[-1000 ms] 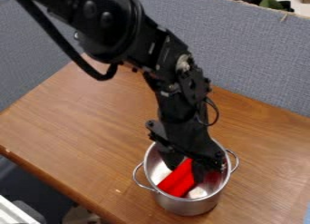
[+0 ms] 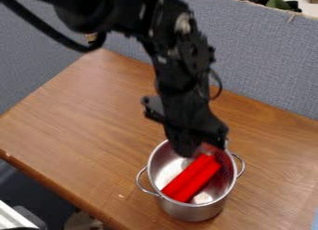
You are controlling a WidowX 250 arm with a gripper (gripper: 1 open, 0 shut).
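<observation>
A red cylindrical object [image 2: 189, 178] lies inside a steel pot [image 2: 195, 209] with two wire handles, near the front right of the wooden table. The black gripper [image 2: 189, 147] is over the back of the pot, above the red object's upper end, slightly blurred. I see nothing held between its fingers; whether the tips touch anything is unclear.
The wooden table [image 2: 69, 113] is clear to the left of the pot and behind it. A grey padded wall [image 2: 261, 57] runs along the back. The table's front edge drops off at lower left.
The arm and gripper have risen from down inside the pot, uncovering more of the red object, which stays in the pot.
</observation>
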